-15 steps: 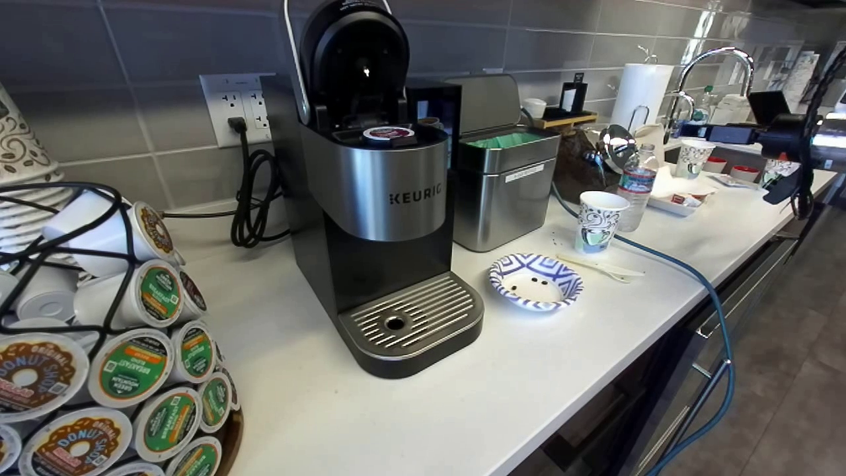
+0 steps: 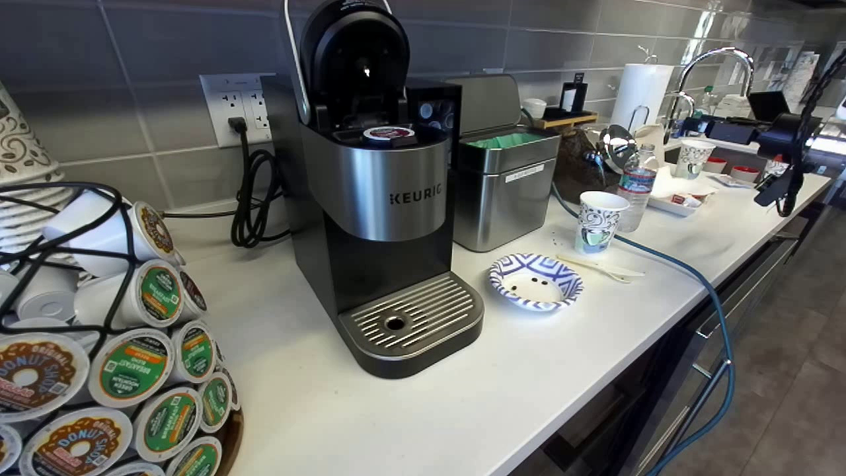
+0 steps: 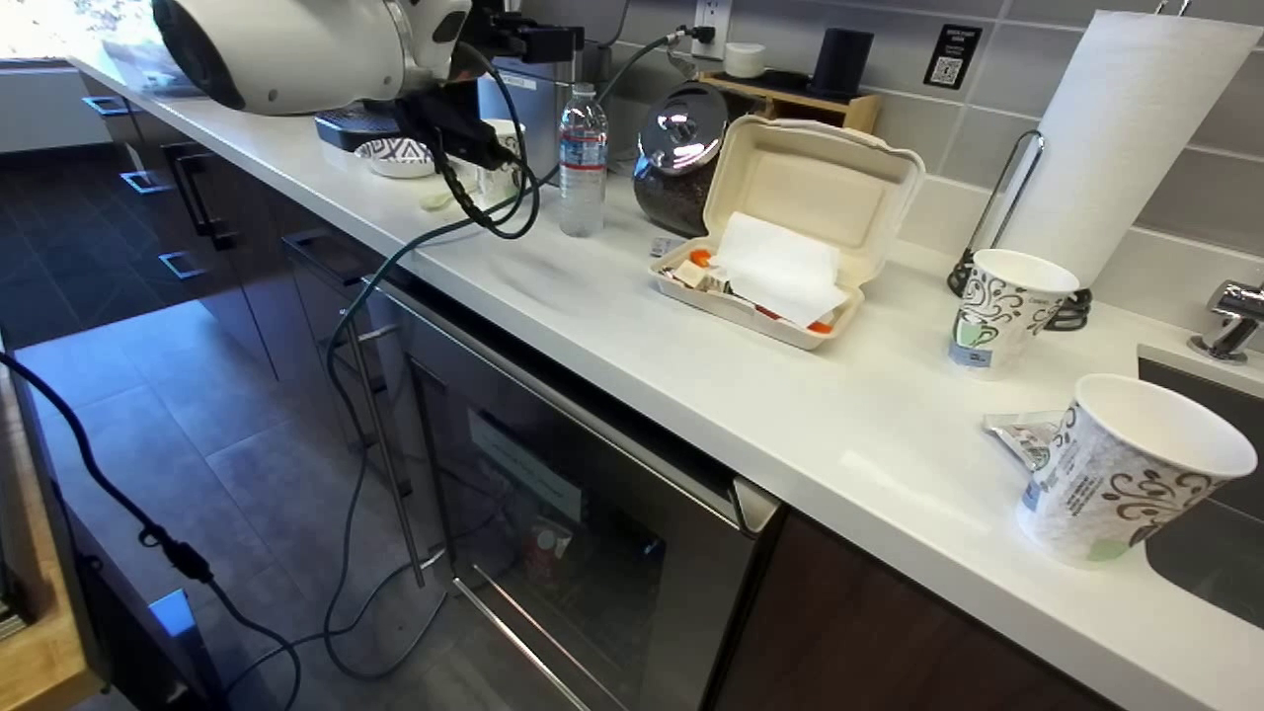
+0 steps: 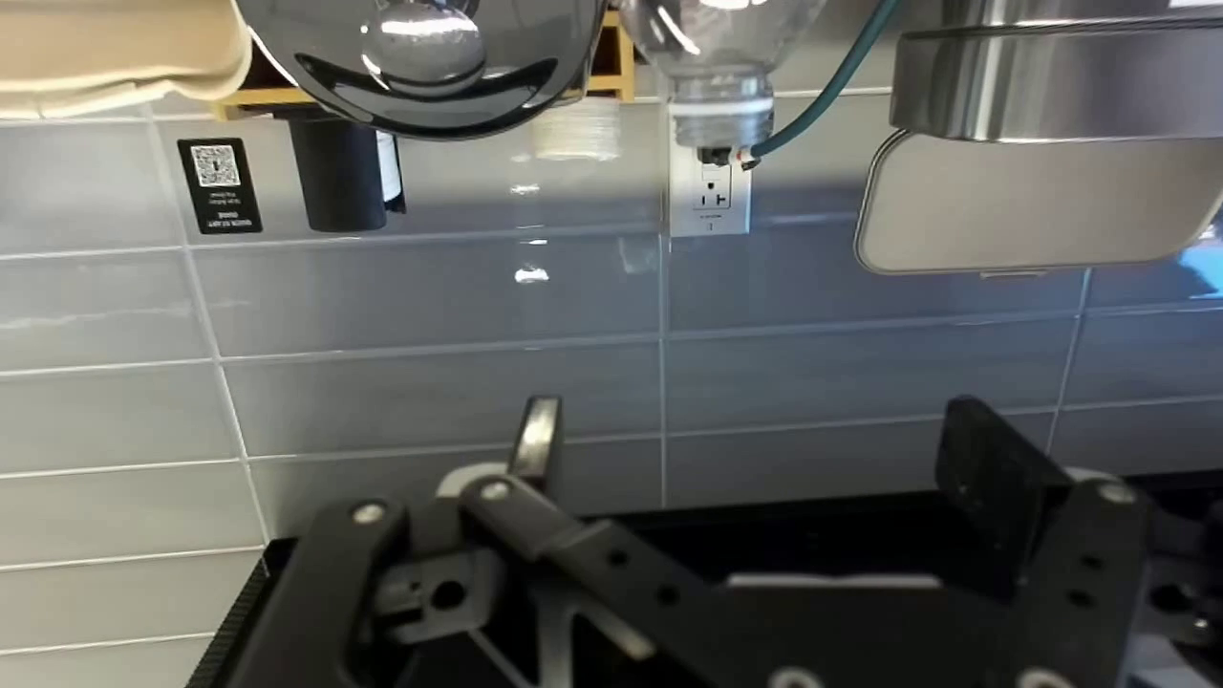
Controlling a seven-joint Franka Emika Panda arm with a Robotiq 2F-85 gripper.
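My gripper is open in the wrist view, its two fingers far apart with only tiled wall beyond the gap. From exterior view 2, the arm (image 3: 302,53) reaches over the counter near the water bottle (image 3: 583,166). The Keurig coffee maker (image 2: 373,186) has its lid raised, with a pod (image 2: 388,134) lying in the top opening. To its right sit a patterned bowl (image 2: 536,281) holding a few dark bits and an upright paper cup (image 2: 599,222). A metal bin (image 2: 505,190) with its lid up holds green packets.
Coffee pods (image 2: 131,365) fill a wire rack at the left. An open takeout box (image 3: 758,290) and more paper cups (image 3: 1132,468) occupy the sink end. A blue cable (image 2: 710,293) crosses the counter edge. Bare counter (image 2: 349,428) lies before the coffee maker.
In exterior view 1, the arm's end at the right has shifted slightly left. Objects on the counter have kept their places.
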